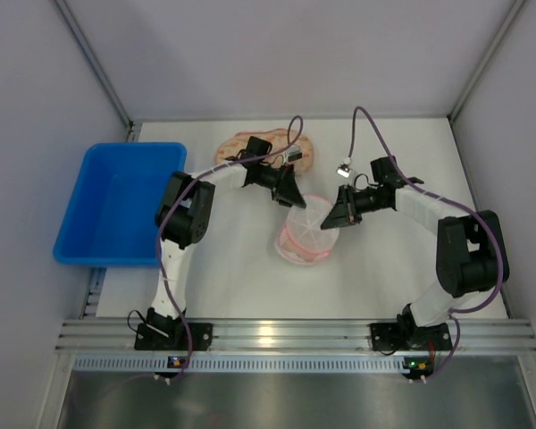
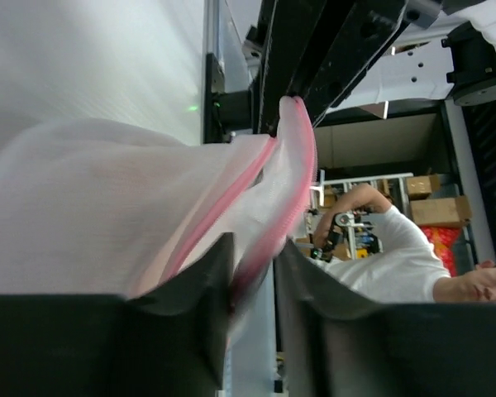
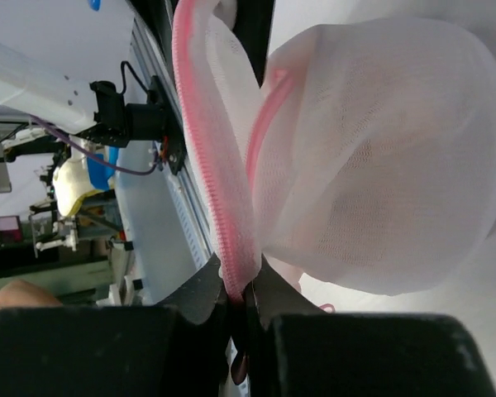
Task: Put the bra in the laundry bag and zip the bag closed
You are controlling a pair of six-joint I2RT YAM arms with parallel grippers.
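Observation:
A white mesh laundry bag (image 1: 308,234) with pink zipper trim hangs between my grippers over the middle of the table, something pinkish showing through it. My right gripper is shut on the bag's pink zipper edge (image 3: 219,198), which rises from its fingers. My left gripper (image 1: 288,201) is at the bag's upper left; in the left wrist view its blurred fingertips (image 2: 182,339) lie around the pink edge (image 2: 264,240), and I cannot see clearly whether they grip it. The bag's mesh body (image 3: 388,157) billows beside the zipper.
A pink-orange patterned piece (image 1: 241,147) lies at the back of the table behind my left gripper. An empty blue bin (image 1: 116,201) takes up the left end. The front and right of the table are clear. A person (image 2: 397,256) appears beyond the table in the left wrist view.

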